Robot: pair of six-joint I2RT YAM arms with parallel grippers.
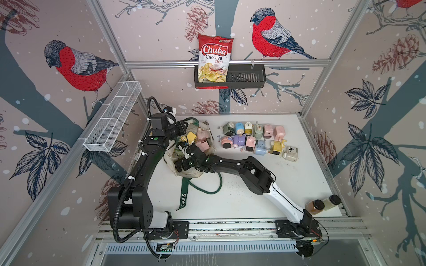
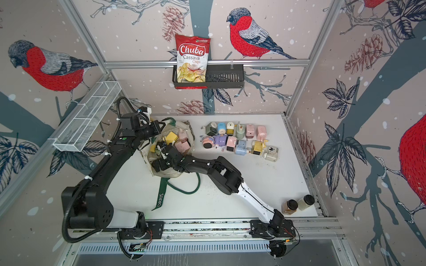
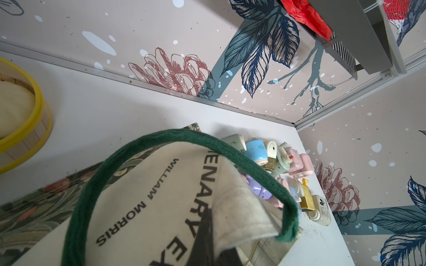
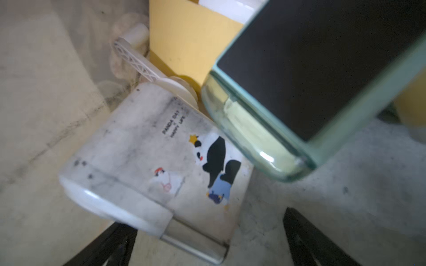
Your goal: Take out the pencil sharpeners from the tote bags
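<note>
The tote bag sits at the left of the white table, holding yellow, pink and other sharpeners. My right gripper is down inside it, open, its fingers either side of a white panda-print sharpener, with a mint-framed sharpener beside that. My left gripper is at the bag's back left. In the left wrist view it is mostly hidden by cream fabric and a green strap; it is shut.
Several sharpeners stand in rows right of the bag. Two jars are at the front right. A chips bag sits in a wall rack; a white wire basket hangs left. The table's front middle is clear.
</note>
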